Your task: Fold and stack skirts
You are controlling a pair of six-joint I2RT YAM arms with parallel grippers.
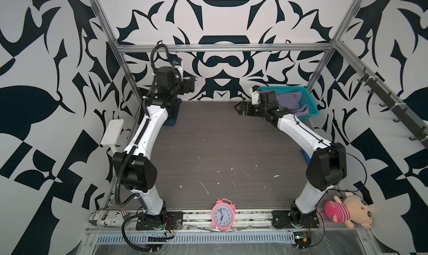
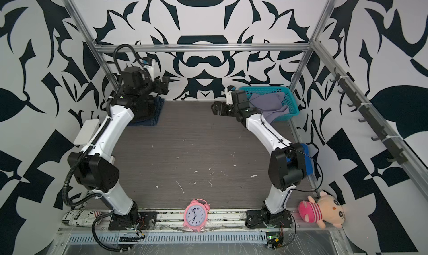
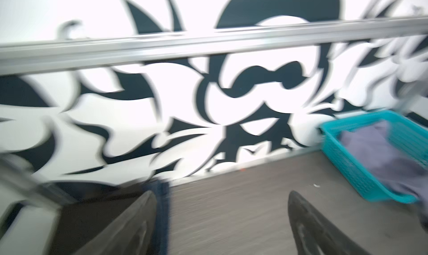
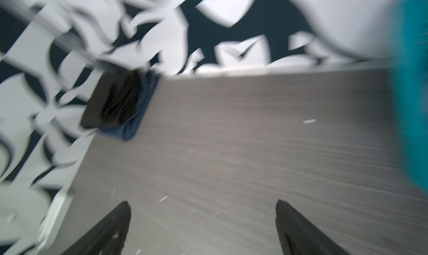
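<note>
A grey-purple skirt point(image 2: 267, 103) lies heaped in the turquoise basket point(image 2: 289, 103) at the back right. Dark folded skirts, denim blue beneath black, form a stack point(image 4: 113, 101) at the back left, partly hidden by the left arm in the top views. My left gripper point(image 1: 187, 84) is raised above that stack, its fingers apart and empty in the blurred left wrist view. Just left of the basket, my right gripper point(image 1: 240, 108) is open, with nothing between its fingertips in the right wrist view.
A white stand point(image 1: 111, 132) is at the left edge. A pink clock point(image 1: 223, 215) sits at the front and a plush toy point(image 1: 350, 210) at the front right. The middle of the table point(image 1: 223, 152) is clear apart from small scraps.
</note>
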